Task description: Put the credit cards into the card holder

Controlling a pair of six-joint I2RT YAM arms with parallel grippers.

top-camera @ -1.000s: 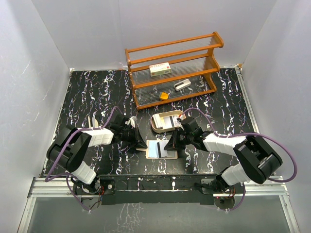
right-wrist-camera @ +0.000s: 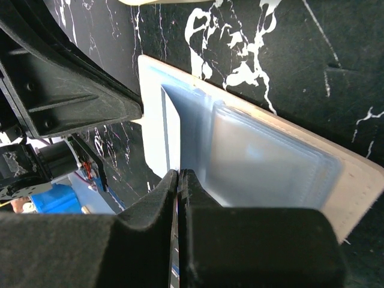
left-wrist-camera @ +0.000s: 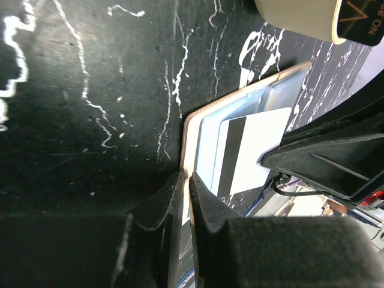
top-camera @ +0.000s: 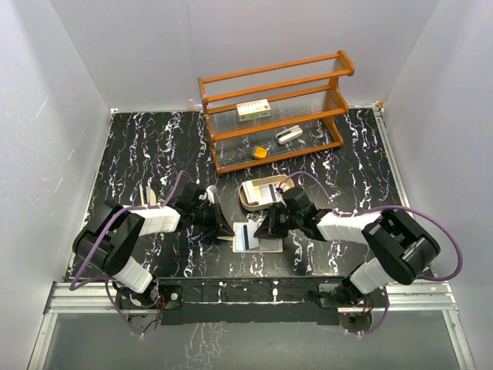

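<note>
The open card holder (top-camera: 271, 246) lies on the dark marble table, with translucent sleeves (right-wrist-camera: 264, 162). A white card with a black stripe sits on its sleeves, tilted up in the right wrist view. My right gripper is shut at that card's edge; whether the card is between its fingers is unclear. My left gripper is at the holder's left edge, its fingertips close together; how far they are apart is hard to tell.
A tan box (top-camera: 288, 185) with white cards lies just behind the holder. A wooden rack (top-camera: 277, 158) with small items stands at the back. The table's left and right sides are mostly clear.
My right gripper has moved slightly left, and the striped card has shifted left with it. The left gripper has barely moved.
</note>
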